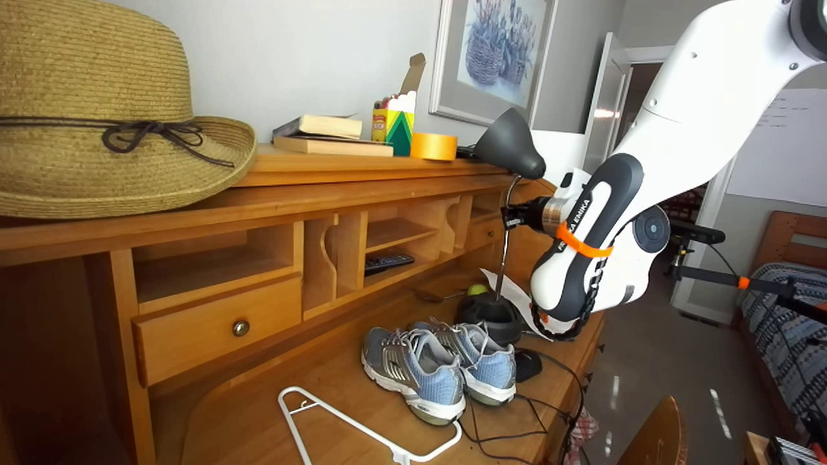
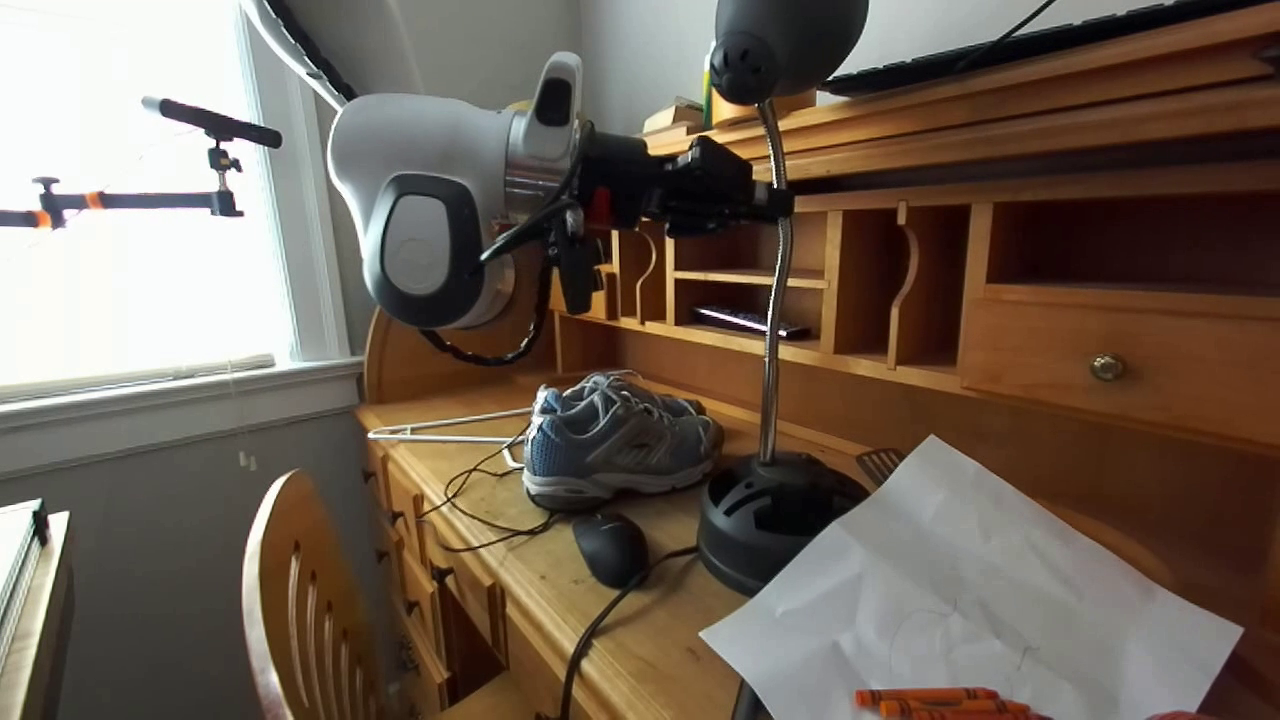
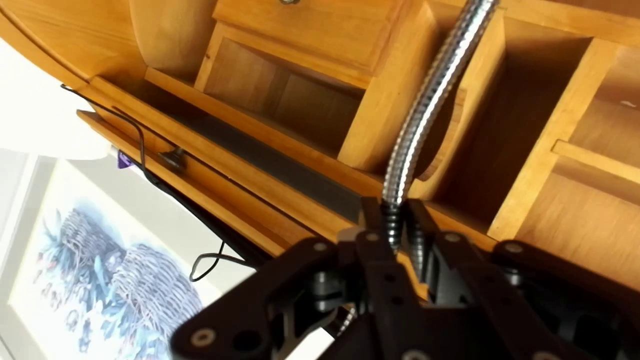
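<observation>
A desk lamp with a dark shade [image 1: 508,146], a bendable silver neck [image 2: 775,312] and a round black base [image 2: 768,522] stands on the desk. High on that neck, just below the shade, my gripper [image 2: 780,204] is shut. Seen from the wrist, the ribbed metal neck [image 3: 414,141] runs down between the two black fingers. The shade lies outside the wrist view.
Close to the base are grey-blue shoes [image 1: 434,364], a black mouse [image 2: 612,548] with cables, and white paper [image 2: 972,588] bearing orange crayons [image 2: 936,696]. A white hanger [image 1: 349,418] lies farther along. Shelf cubbies [image 1: 399,232] rise behind.
</observation>
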